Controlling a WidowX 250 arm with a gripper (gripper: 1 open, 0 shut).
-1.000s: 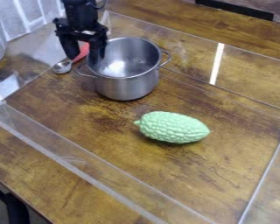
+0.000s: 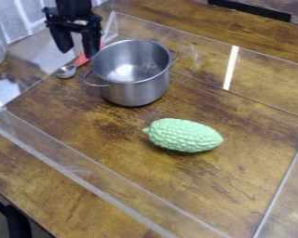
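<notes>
A steel pot [image 2: 131, 88] with side handles stands on the wooden table toward the upper middle. Just left of its rim lies a spoon [image 2: 67, 72] with a red handle, partly behind the pot. My black gripper [image 2: 77, 48] hangs above the spoon at the upper left, apart from the pot; whether its fingers are open or shut is unclear at this size. A pale green bumpy gourd [image 2: 182, 135] lies to the lower right of the pot.
Clear acrylic walls [image 2: 257, 93] border the work area. The middle and lower part of the wooden surface [image 2: 127, 177] are bare apart from the gourd.
My gripper has risen and moved left, away from the pot's rim. The pot has shifted very slightly; the gourd has stayed put.
</notes>
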